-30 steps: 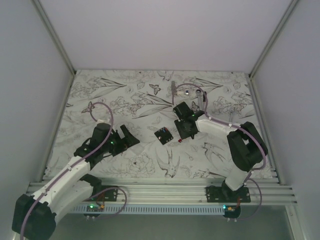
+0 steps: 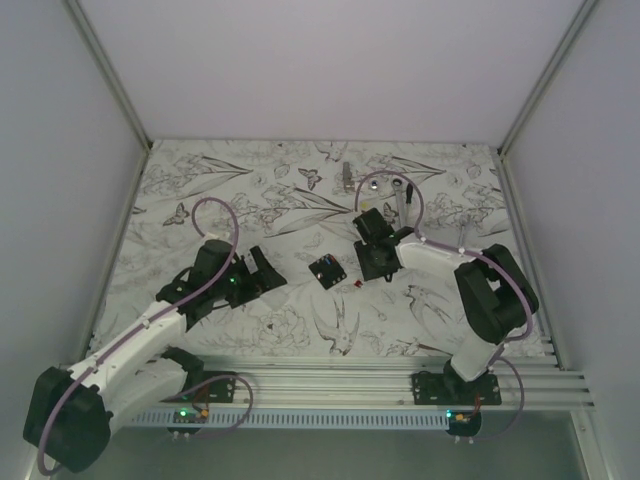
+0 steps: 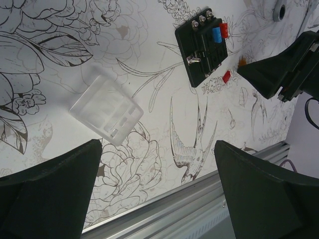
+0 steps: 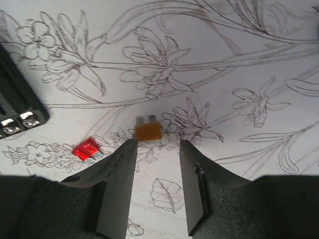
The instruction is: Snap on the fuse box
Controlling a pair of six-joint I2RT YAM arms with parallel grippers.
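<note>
The black fuse box base lies mid-table; in the left wrist view it carries blue and red pieces. My right gripper is open just over an orange fuse piece with metal prongs, which lies on the table. A red piece lies to its left, beside the base's edge. My left gripper is open above the table, left of the base, near a clear plastic tray, with nothing between its fingers.
Several tools lie at the back right of the patterned table. A metal rail runs along the front edge. The back left of the table is clear.
The left arm has shifted slightly right in the top view.
</note>
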